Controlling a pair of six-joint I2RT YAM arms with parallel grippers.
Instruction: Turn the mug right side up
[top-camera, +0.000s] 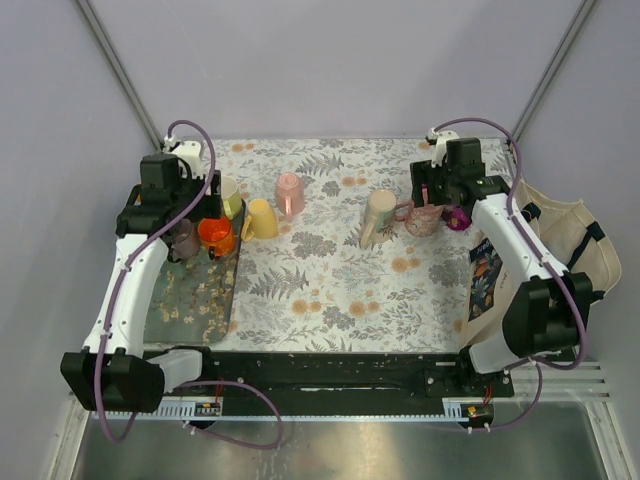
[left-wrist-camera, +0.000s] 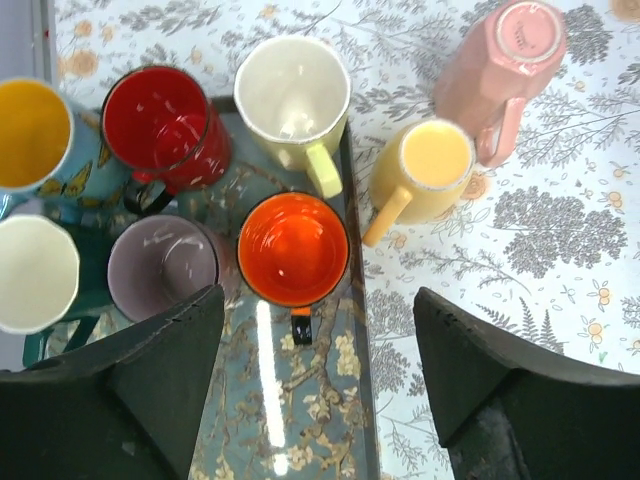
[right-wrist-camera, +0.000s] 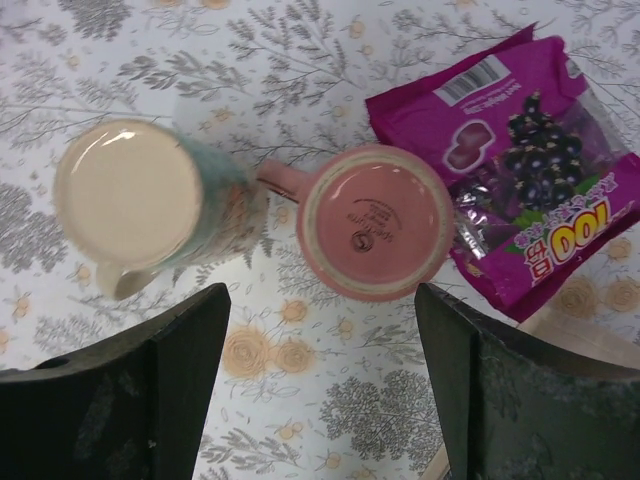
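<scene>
In the left wrist view, my left gripper hangs open above a tray (left-wrist-camera: 285, 410) of upright mugs, among them an orange mug (left-wrist-camera: 293, 250) and a grey-purple mug (left-wrist-camera: 165, 265). Upside-down yellow (left-wrist-camera: 425, 165) and pink (left-wrist-camera: 500, 70) mugs stand right of the tray. My right gripper is open over the right side of the table, above an upside-down pink mug (right-wrist-camera: 370, 225) and a pale mug (right-wrist-camera: 130, 190), also bottom up. Nothing is between either gripper's fingers.
A purple berry bag (right-wrist-camera: 510, 150) lies beside the right-hand pink mug. A large cream bag (top-camera: 580, 250) stands at the right edge. The middle and front of the table are clear.
</scene>
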